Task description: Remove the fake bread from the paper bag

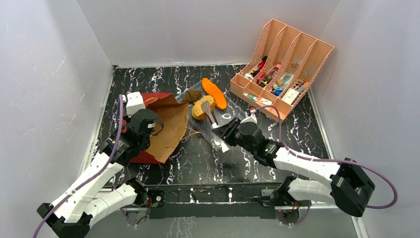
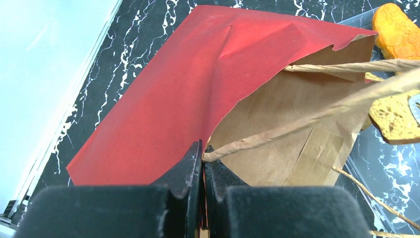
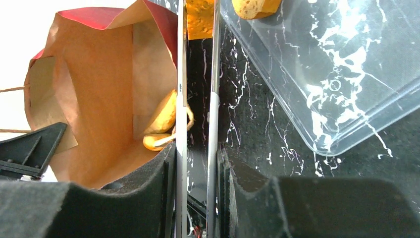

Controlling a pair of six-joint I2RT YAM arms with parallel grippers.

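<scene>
The paper bag (image 1: 171,126), red outside and brown inside, lies on its side with its mouth facing right. In the left wrist view my left gripper is shut on its twisted paper handle (image 2: 277,131). Metal tongs (image 3: 213,114) are clasped in my right gripper, their arms narrowly apart. A bread slice (image 3: 199,22) shows between the tongs' far ends; whether they grip it, I cannot tell. Yellow bread pieces (image 3: 166,116) lie inside the bag. Beyond its mouth, a clear tray (image 1: 223,121) bears an orange loaf (image 1: 214,93) and a brown piece (image 1: 192,95).
An orange divided organizer (image 1: 282,64) full of small items stands at the back right. Grey walls (image 1: 208,32) close in the back and sides. Dark marbled table is bare at the front middle.
</scene>
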